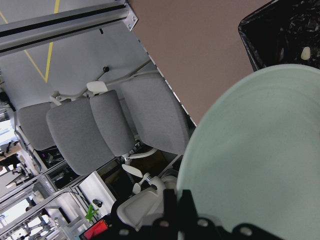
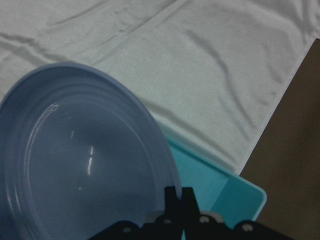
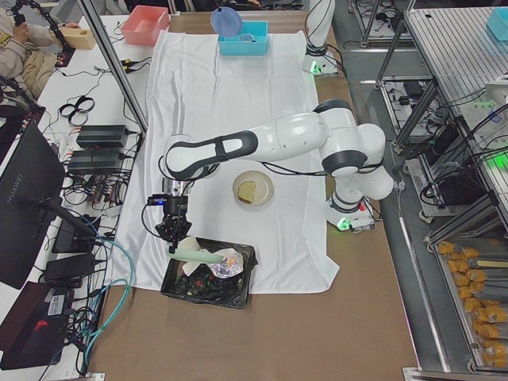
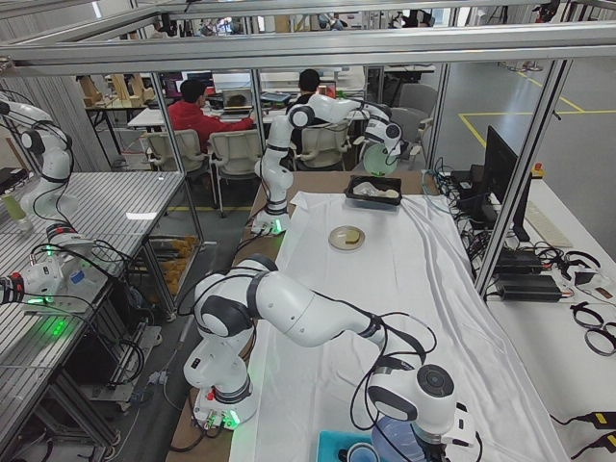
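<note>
My left gripper is shut on the rim of a pale green plate (image 1: 250, 150), tilted over the black bin (image 3: 194, 294) with its crumpled foil and scraps. My right gripper is shut on the rim of a blue plate (image 2: 85, 160), held over a turquoise container (image 2: 210, 175). A beige plate (image 3: 266, 193) with a yellowish piece (image 3: 246, 191) rests on the white cloth between the arms.
A pink container (image 3: 145, 24) stands on the left side table among cables and electronics. Most of the white cloth (image 3: 230, 111) is clear. A monitor (image 3: 32, 214) stands beside the work table.
</note>
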